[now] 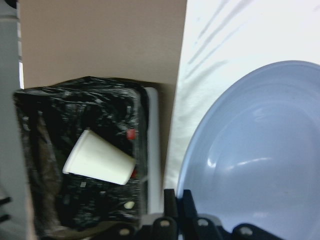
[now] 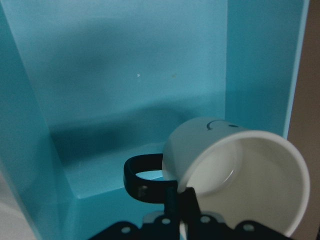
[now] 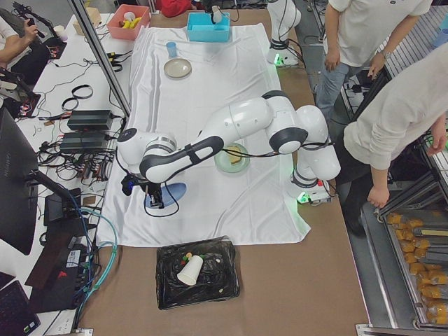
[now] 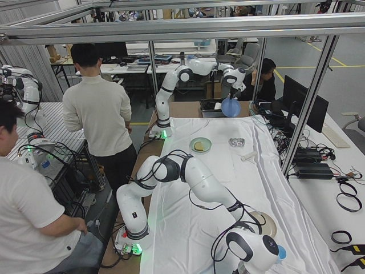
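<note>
My left gripper is shut on the rim of a blue plate (image 1: 255,150), held over the white cloth at the edge beside a black-bagged tray (image 1: 45,165) that holds a white paper cup (image 1: 97,157) and small coloured scraps. My right gripper is shut on a white mug (image 2: 190,140) with a black handle, tilted on its side within or over the light blue bin (image 2: 125,45) at the table's far end.
A green plate (image 4: 201,145) with a yellow item, crumpled foil (image 4: 236,142) and a white roll (image 4: 248,157) lie on the cloth. A grey plate (image 3: 178,68) and blue cup (image 3: 171,49) stand farther back. People stand along one side.
</note>
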